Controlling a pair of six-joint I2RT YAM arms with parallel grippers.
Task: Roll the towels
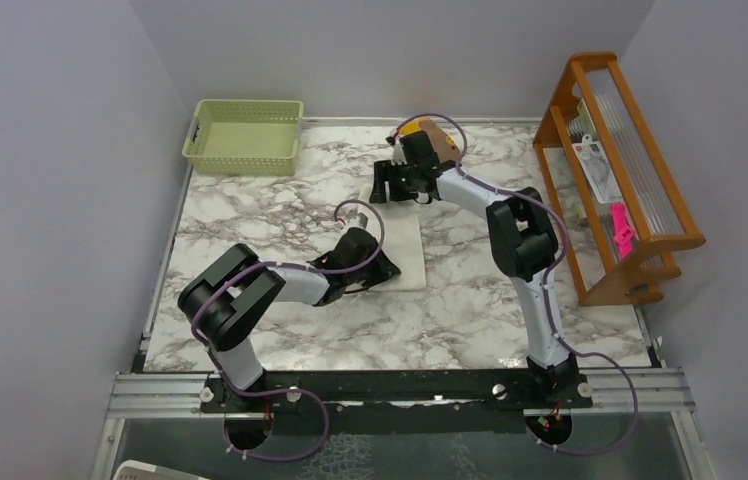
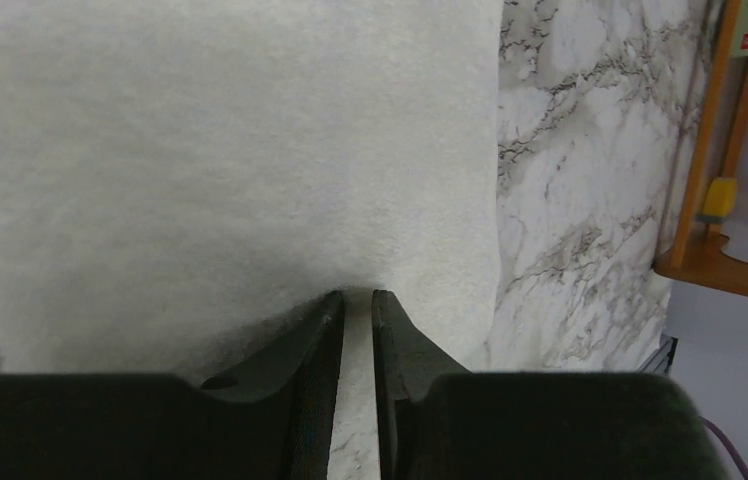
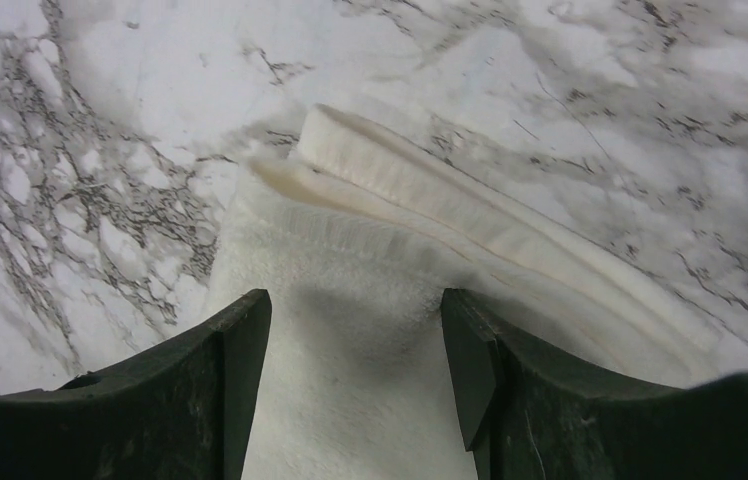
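A folded white towel (image 1: pixel 405 240) lies on the marble-patterned table, now running lengthwise from front to back. My left gripper (image 1: pixel 392 274) is over its front left part, shut on a bit of the cloth; in the left wrist view the narrow gap between the fingertips shows pale towel. At the towel's far end my right gripper (image 1: pixel 380 183) stands part open. Its fingers (image 3: pixel 240 345) are apart in the right wrist view, with white cloth below and between them. Layered folded edges (image 3: pixel 400 230) show just beyond.
Behind the right gripper lies a yellow and brown cloth (image 1: pixel 442 140). A green basket (image 1: pixel 245 167) sits at the back left, and a wooden rack (image 1: pixel 590 200) stands along the right side. The table's front is clear.
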